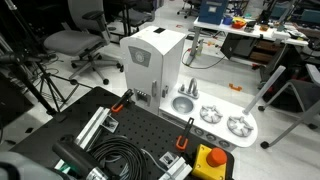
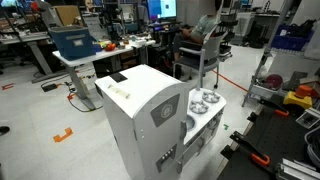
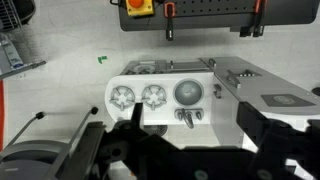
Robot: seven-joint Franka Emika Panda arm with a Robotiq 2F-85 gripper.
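Observation:
In the wrist view my gripper stands open, its dark fingers wide apart with nothing visible between them. It looks down on a white toy kitchen, with the round sink (image 3: 188, 92) and its faucet (image 3: 186, 117) showing in the gap. Two stove burners (image 3: 154, 97) are to the left of the sink in that view. The tall white cabinet (image 1: 152, 65) of the kitchen stands upright beside the sink (image 1: 183, 105) in exterior view 1, its door apparently closed. Neither exterior view clearly shows the gripper.
A black perforated table (image 1: 150, 133) lies along the kitchen's front, bearing coiled black cables (image 1: 120, 158) and a yellow box with a red-orange button (image 1: 217, 156). Office chairs (image 1: 85, 42) and a blue bin (image 1: 212, 12) stand farther off. Bare pale floor (image 2: 75, 140) surrounds the kitchen's back.

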